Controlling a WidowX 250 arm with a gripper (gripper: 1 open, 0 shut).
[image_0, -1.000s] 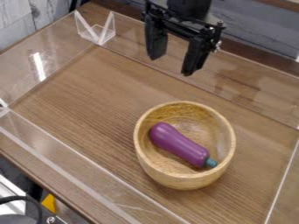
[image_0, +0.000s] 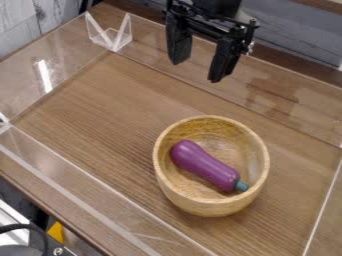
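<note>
A black gripper (image_0: 201, 50) hangs at the top centre over the wooden table (image_0: 94, 120), its two fingers pointing down and spread apart, nothing seen between them. Below it, toward the front right, a cream bowl (image_0: 171, 187) holds a purple eggplant-like object (image_0: 203, 163) with a teal tip, lying diagonally.
A clear bracket-like piece (image_0: 112, 30) stands at the back left. The middle and left of the table are bare. A dark object with yellow (image_0: 24, 236) shows at the bottom left corner, beyond the table's edge.
The gripper has moved up slightly in the view. The bowl and the purple object are unchanged.
</note>
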